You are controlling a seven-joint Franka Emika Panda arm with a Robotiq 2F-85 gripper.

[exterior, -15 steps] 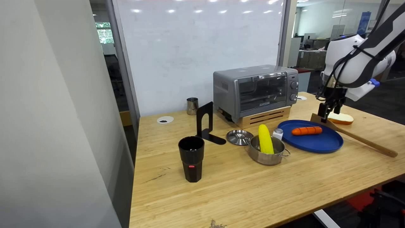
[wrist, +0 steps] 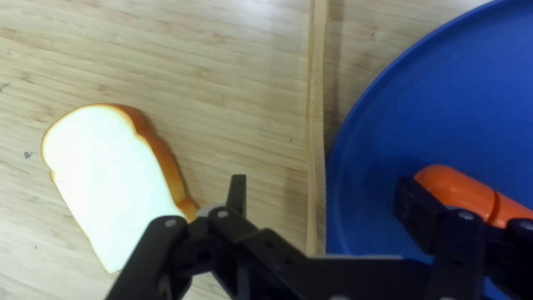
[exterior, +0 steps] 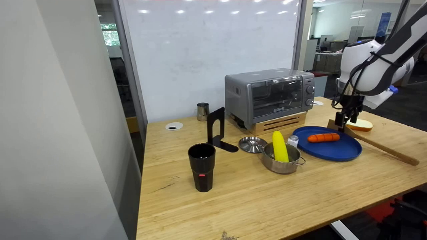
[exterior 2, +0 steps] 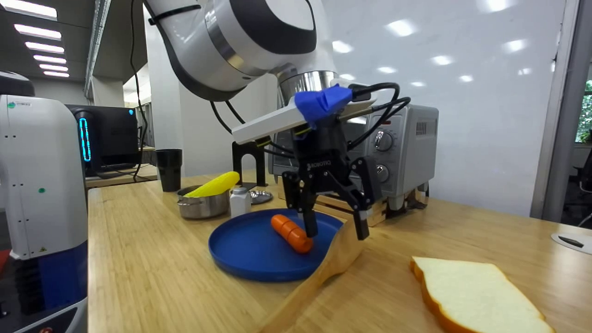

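My gripper [exterior 2: 336, 232] stands open over the right edge of the blue plate [exterior 2: 238, 247], fingers pointing down and apart. Below and between its fingers runs the wooden spatula [exterior 2: 345, 247], whose blade rests near the plate's rim. An orange sausage or carrot [exterior 2: 291, 233] with cut lines lies on the plate, close to one finger. In the wrist view the spatula's handle [wrist: 315, 125] passes between the two fingers, with the orange piece [wrist: 454, 190] partly hidden behind the right finger. A bread slice [wrist: 107, 175] lies on the table to the left there.
A steel pot [exterior: 281, 164] holding a yellow corn-like item [exterior: 280, 146] stands beside the plate, with a white shaker [exterior: 293, 141] between. Behind are a toaster oven [exterior: 276, 96], a lid [exterior: 252, 144] and a black bookend [exterior: 218, 130]. A black cup [exterior: 202, 166] stands left. The front table is clear.
My gripper has moved slightly down and to the left in exterior view 1. The spatula, plate and other objects have not moved.
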